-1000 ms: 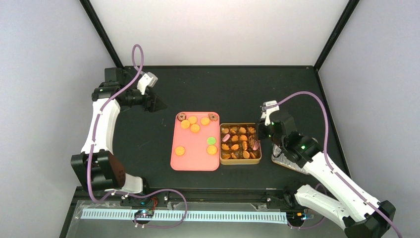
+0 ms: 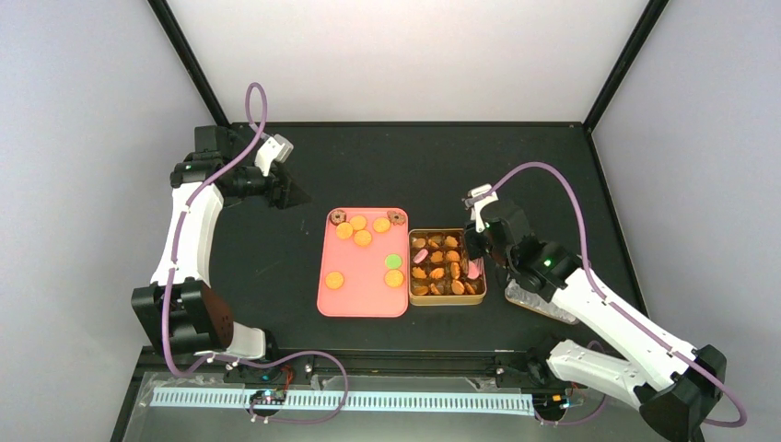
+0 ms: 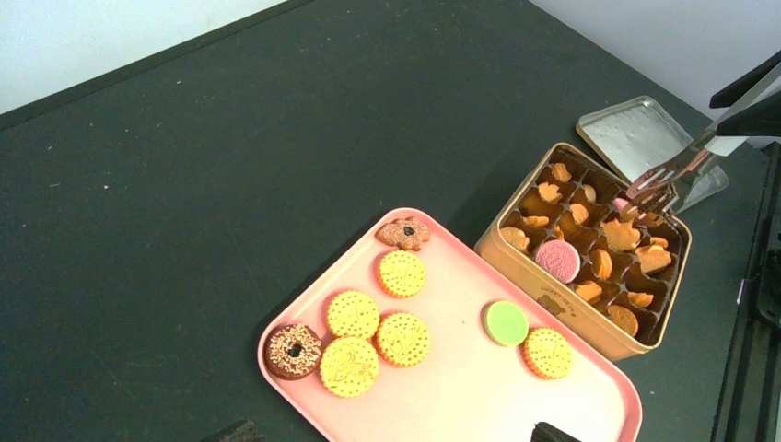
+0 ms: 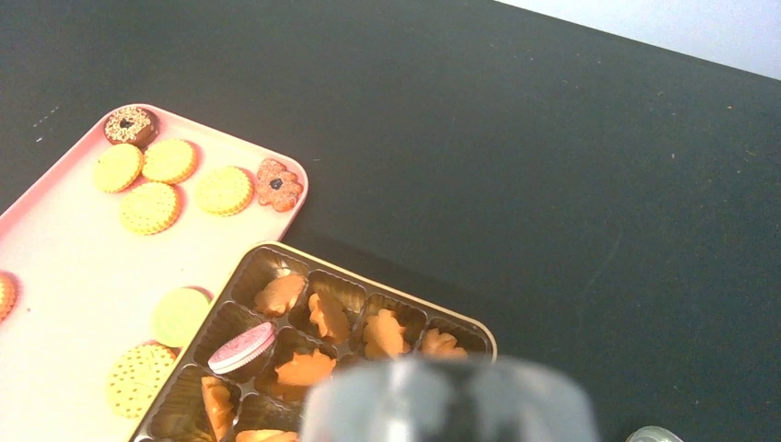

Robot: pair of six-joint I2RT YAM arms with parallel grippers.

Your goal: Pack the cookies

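Observation:
The pink tray (image 2: 359, 276) holds several yellow cookies (image 3: 402, 273), a green one (image 3: 506, 323), a chocolate ring (image 3: 293, 351) and a brown flower cookie (image 3: 403, 233). Right of it stands the gold tin (image 2: 447, 302), its dark compartments partly filled. One pink cookie (image 3: 558, 261) is in a compartment on the tin's tray side. At the tin's right side my right gripper is shut on metal tongs that point down into it, their tips partly covering another pink cookie (image 3: 623, 205). My left gripper (image 2: 297, 196) hovers open beyond the tray's upper left.
A silvery lid (image 3: 635, 129) lies on the black table just right of the tin, under the right arm. Behind the tray and tin the table (image 2: 405, 166) is clear. Tray and tin stand almost edge to edge.
The right arm has shifted a little left over the tin, and the pink cookie at the tongs' tips shows at a slightly different angle. Left arm and tray have stayed still.

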